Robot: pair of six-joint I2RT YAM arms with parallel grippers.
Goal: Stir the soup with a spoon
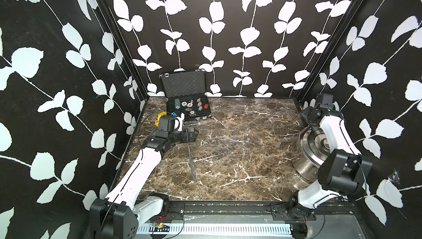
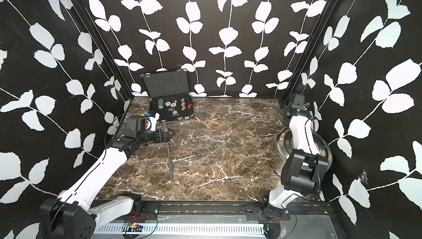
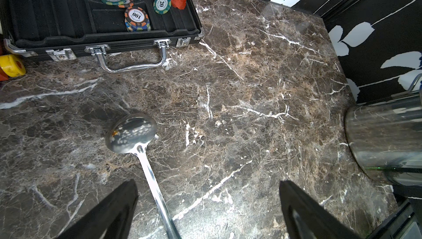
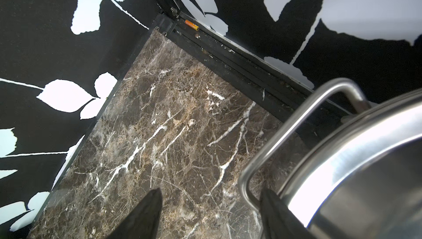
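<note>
A steel ladle-like spoon (image 3: pixel 149 173) lies flat on the marble table, its bowl toward the case; in the top left view its handle (image 1: pixel 191 164) extends from under my left gripper (image 1: pixel 193 134). In the left wrist view that gripper is open above the handle, holding nothing. At the right edge stands a lidded steel pot (image 1: pixel 306 164), partly covered by my right arm. My right gripper hangs beside its rim, fingers apart. The pot's side handle (image 4: pixel 281 140) runs down to the right finger (image 4: pixel 281 217); whether they touch, I cannot tell. The pot's inside is hidden.
An open black case (image 1: pixel 188 107) of poker chips stands at the back left, with a yellow object (image 1: pixel 160 116) beside it. Bare table (image 1: pixel 246 151) lies between the arms. Patterned walls enclose the back and sides, close behind the pot on the right.
</note>
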